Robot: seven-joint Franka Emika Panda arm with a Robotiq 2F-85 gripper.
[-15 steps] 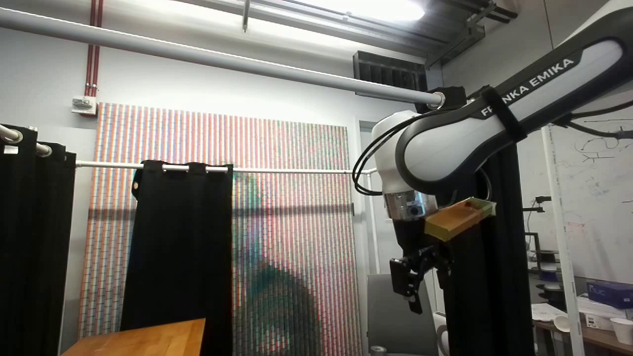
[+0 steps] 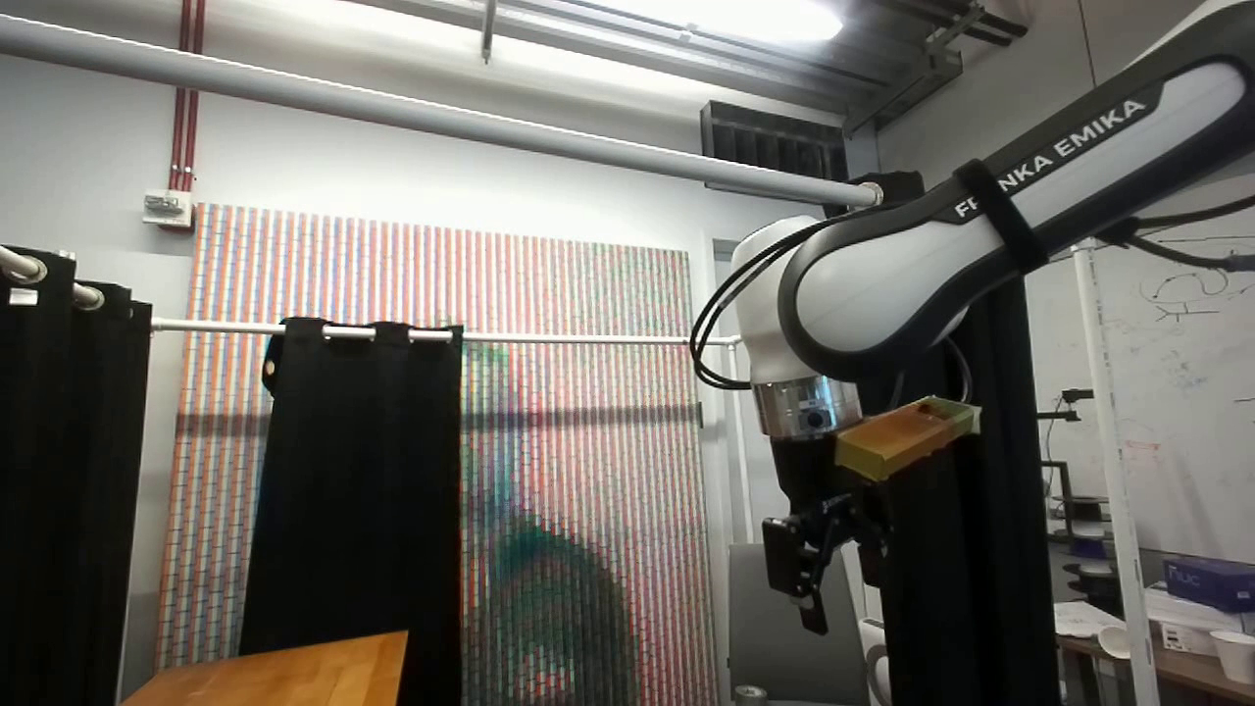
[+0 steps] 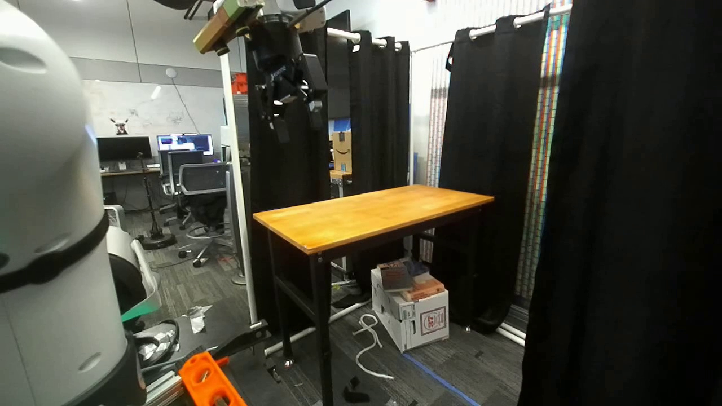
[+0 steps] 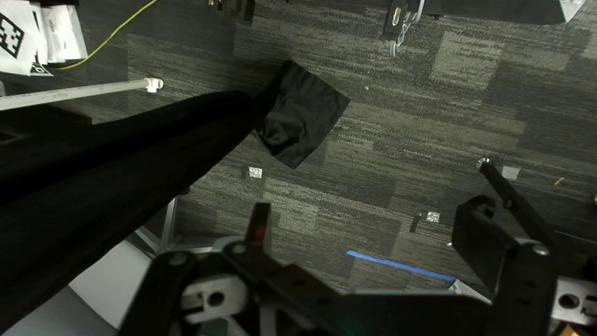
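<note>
High in the air hangs my gripper (image 3: pixel 298 124), clear of the wooden table (image 3: pixel 379 210) and off toward one end of it. Its two black fingers stand wide apart in the wrist view, and only carpet (image 4: pixel 358 185) far below shows between them. The table top is bare in exterior view 2. From exterior view 1 just a corner of that table is visible at the bottom left, and the far finger is hard to make out against the black curtain.
A black curtain (image 4: pixel 140 140) hangs close beside the gripper in the wrist view. Another dark curtain (image 3: pixel 487 169) stands behind the table. Under the table sit a white box (image 3: pixel 413 325) and a white rope (image 3: pixel 369 345). Open air surrounds the table top.
In exterior view 1 the arm has shifted slightly left, with the gripper a little lower. The corner of the table looks the same.
</note>
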